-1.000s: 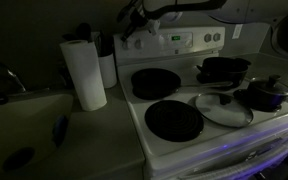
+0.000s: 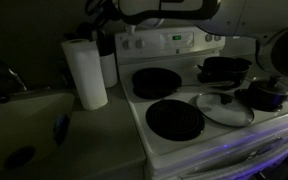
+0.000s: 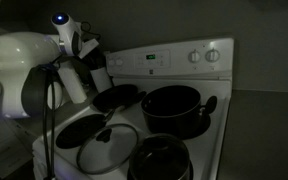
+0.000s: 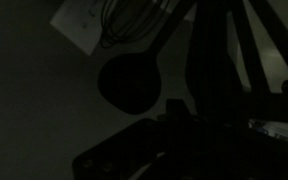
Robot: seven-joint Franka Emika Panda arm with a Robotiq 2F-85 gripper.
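Note:
My gripper (image 2: 102,14) is at the top of exterior view 1, over the white utensil holder (image 2: 109,70) behind the paper towel roll (image 2: 86,75). Dark utensils stand up out of that holder. In the wrist view a dark round ladle or spoon head (image 4: 131,83) lies just beyond the fingers, and a wire whisk (image 4: 132,20) shows above it. The gripper looks shut there, its fingers dark against more dark handles. Whether anything thin sits between them is too dark to see.
On the stove right of the holder are a frying pan (image 2: 156,82), a black pot (image 2: 224,69), a lidded pot (image 2: 269,94) and a loose glass lid (image 2: 224,108). The sink (image 2: 24,125) is at left. Bare counter (image 2: 104,140) lies in front of the towel roll.
The cookware has not moved.

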